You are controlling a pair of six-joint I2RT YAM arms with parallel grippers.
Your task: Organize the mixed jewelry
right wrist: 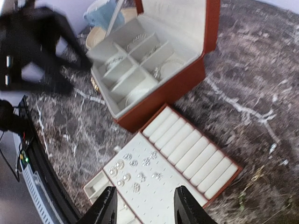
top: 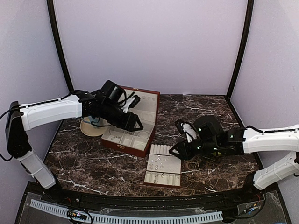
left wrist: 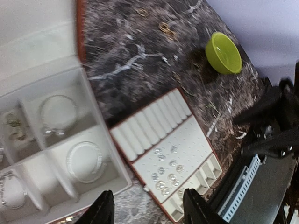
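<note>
My left gripper [top: 137, 128] hangs above the open red jewelry box [top: 122, 149]; in its wrist view the two fingers [left wrist: 103, 208] stand apart with nothing between them. Bracelets [left wrist: 85, 162] and other jewelry lie in the box's white compartments. In front of the box rests a flat tray [top: 176, 165] with ring rolls, a pad and small compartments. Several small earrings [right wrist: 135, 186] sit on one end of its pad. My right gripper [top: 175, 154] is over the tray's right side, its fingers [right wrist: 108, 205] apart and empty.
A green bowl [left wrist: 224, 52] stands to the tray's right. Loose gold rings [left wrist: 167, 30] and thin chains [right wrist: 255, 176] lie on the dark marble table. A round beige dish [top: 91, 129] sits left of the box. Front left table space is clear.
</note>
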